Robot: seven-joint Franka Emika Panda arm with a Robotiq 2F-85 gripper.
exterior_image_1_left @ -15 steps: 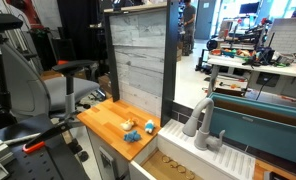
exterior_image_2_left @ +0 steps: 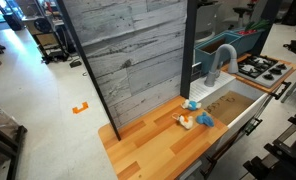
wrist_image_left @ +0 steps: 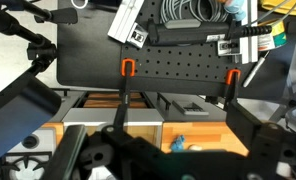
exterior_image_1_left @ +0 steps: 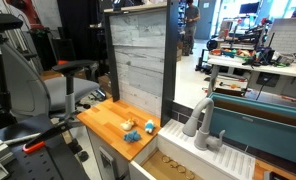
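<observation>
In the wrist view, my gripper is wide open, its dark fingers far apart with nothing held between them. Beyond and below them lies a dark perforated surface. Small toy-like figures rest on the wooden counter: a blue one [exterior_image_2_left: 207,118], a white and orange one [exterior_image_2_left: 185,122], and a pale blue and white one [exterior_image_2_left: 193,105]. The wrist view shows the blue figure [wrist_image_left: 178,143] near its lower edge, clear of the gripper. The white sink [exterior_image_1_left: 204,164] sits beside that counter, with a pale faucet [exterior_image_1_left: 197,116] standing behind it.
A grey wood-panelled wall [exterior_image_2_left: 139,62] rises behind the wooden counter [exterior_image_2_left: 153,143]. The stove [exterior_image_2_left: 262,68] stands beyond the sink. Tools and cables crowd the top of the wrist view. Around the figures, much of the counter is bare.
</observation>
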